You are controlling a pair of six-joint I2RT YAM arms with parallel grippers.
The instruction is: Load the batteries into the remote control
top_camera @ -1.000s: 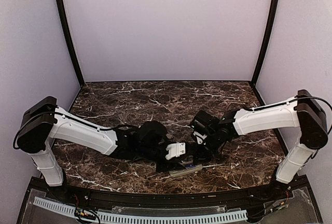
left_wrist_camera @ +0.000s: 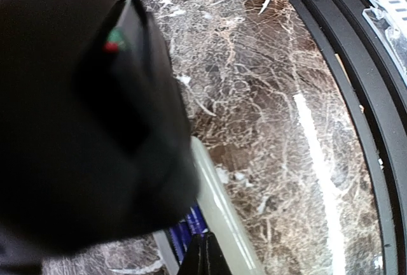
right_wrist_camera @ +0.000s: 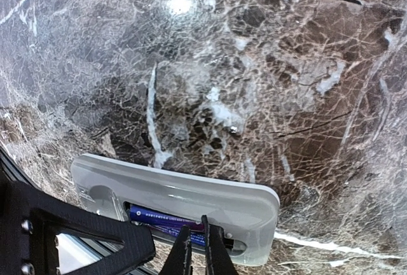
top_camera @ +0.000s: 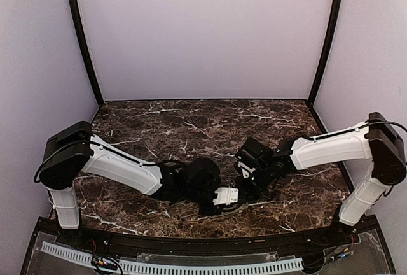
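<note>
The pale grey remote control point(right_wrist_camera: 191, 189) lies back up on the table, its battery slot uncovered. Inside the slot, a blue battery point(right_wrist_camera: 159, 218) and a second blue battery point(right_wrist_camera: 173, 232) lie side by side. My right gripper is shut, its tips over the batteries toward one end of the slot; nothing shows between them. In the left wrist view, my left gripper is also shut, with its tips over the blue batteries point(left_wrist_camera: 189, 225) beside the remote's long rim point(left_wrist_camera: 222, 214). From above, both arms mostly cover the remote.
The right gripper's dark body point(left_wrist_camera: 95, 116) fills much of the left wrist view, so the two grippers stand very close together. A black frame rail point(top_camera: 197, 240) runs along the near table edge. Behind the arms, the marbled table point(top_camera: 203, 119) is bare.
My left gripper has moved right and slightly toward the near edge, covering more of the remote. The right arm has shifted only slightly.
</note>
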